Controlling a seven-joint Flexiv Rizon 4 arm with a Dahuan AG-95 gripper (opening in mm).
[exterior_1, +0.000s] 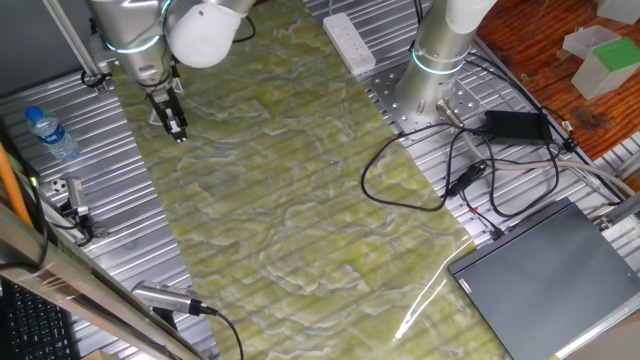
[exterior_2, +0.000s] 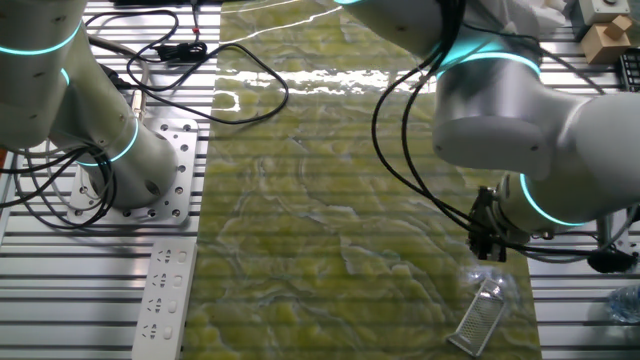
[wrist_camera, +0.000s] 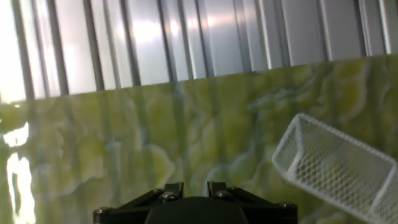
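My gripper (exterior_1: 178, 139) hangs over the far-left part of the green marbled sheet. Two separate fingertips with a clear gap between them mark the gripper in the wrist view; it is open and empty. A pale grater-like piece with a mesh face (wrist_camera: 342, 165) lies on the sheet, to the right of the fingers there. In exterior view 2 this grater (exterior_2: 479, 322) rests near the sheet's right edge, just below the gripper (exterior_2: 487, 250) in the picture and apart from it. The arm mostly hides it in exterior view 1.
Beyond the sheet's edge lies bare ribbed metal table (wrist_camera: 186, 37). A water bottle (exterior_1: 52, 135) stands at the left. A power strip (exterior_1: 349, 43), the base of my arm (exterior_1: 435, 70), looped black cables and a laptop (exterior_1: 545, 285) line the right. The sheet's middle is clear.
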